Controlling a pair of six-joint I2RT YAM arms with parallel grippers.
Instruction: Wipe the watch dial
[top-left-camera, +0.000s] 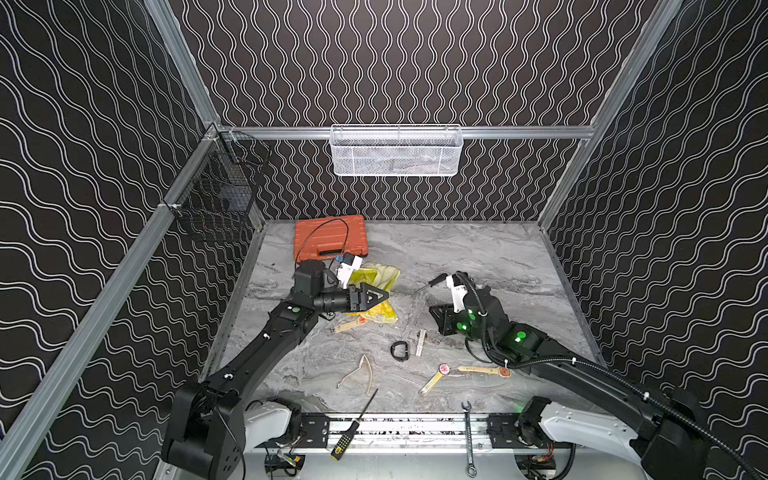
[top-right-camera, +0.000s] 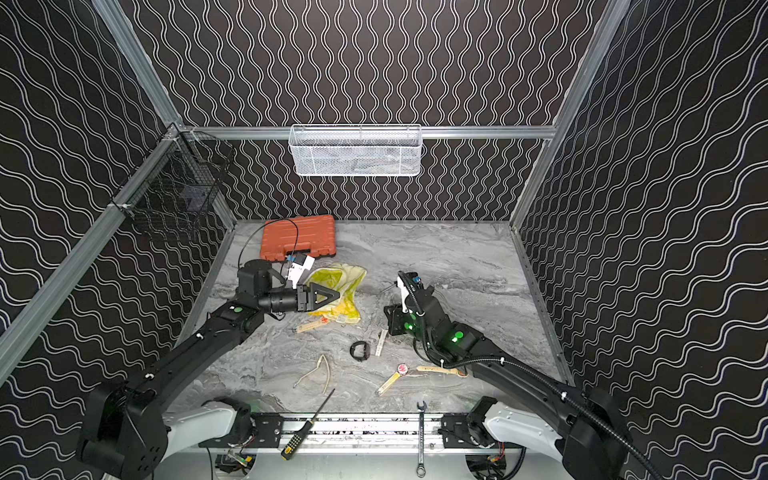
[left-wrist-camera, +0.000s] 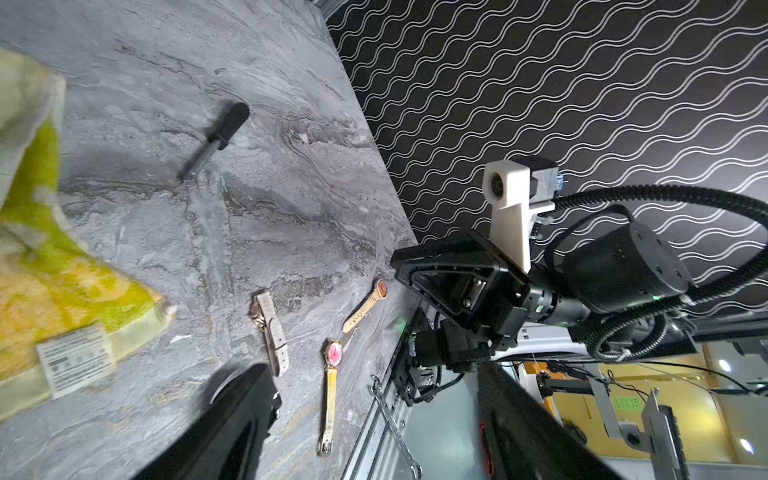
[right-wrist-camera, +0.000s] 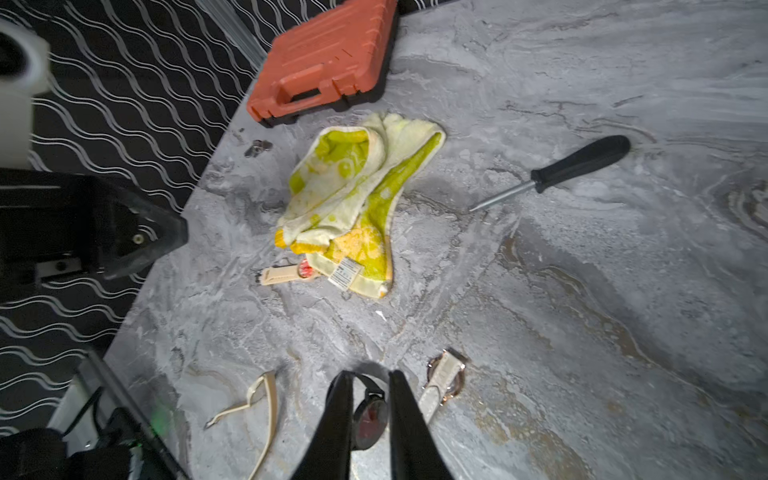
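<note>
Several watches lie on the marble table: a white-strap one (left-wrist-camera: 274, 336), one with a pink dial (left-wrist-camera: 333, 352), a tan one (top-left-camera: 480, 369) and a black one (top-left-camera: 400, 350). A yellow-and-white cloth (right-wrist-camera: 364, 232) lies left of centre. My left gripper (top-left-camera: 376, 296) hangs near the cloth with nothing seen held; how wide its fingers stand is unclear. My right gripper (top-left-camera: 438, 318) is above the table right of centre, near the white-strap watch, its opening hard to make out, nothing seen between its fingers.
An orange case (right-wrist-camera: 320, 60) sits at the back left. A screwdriver (right-wrist-camera: 580, 164) lies behind the watches. A wrench (top-left-camera: 468, 440) and another screwdriver (top-left-camera: 348, 436) are at the front rail. The back right of the table is clear.
</note>
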